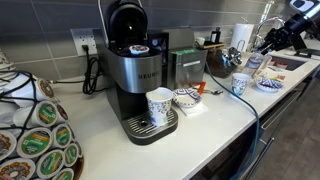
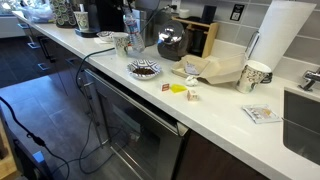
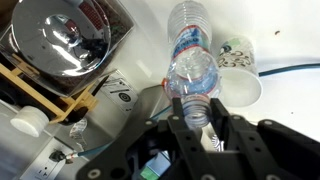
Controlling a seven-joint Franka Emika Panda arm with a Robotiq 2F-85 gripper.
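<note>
A clear plastic water bottle [image 3: 192, 62] with a blue label points its capped neck at the wrist camera. My gripper is shut on the bottle at the cap end; the fingers are dark. In exterior view 1 the gripper [image 1: 262, 50] is small and far off, above the bottle [image 1: 254, 62] at the far part of the counter. The second exterior view shows the bottle [image 2: 136, 33] standing roughly upright behind a patterned paper cup [image 2: 121, 43]. That cup [image 3: 239, 80] is close beside the bottle in the wrist view.
A coffee maker [image 1: 145, 75] with a cup [image 1: 160, 104] under it stands nearer exterior view 1. Patterned bowls [image 1: 268, 85] lie along the counter. A round metal appliance [image 3: 65, 35] and a wooden rack [image 3: 50, 88] are to one side. A blue cable [image 3: 290, 69] crosses the counter.
</note>
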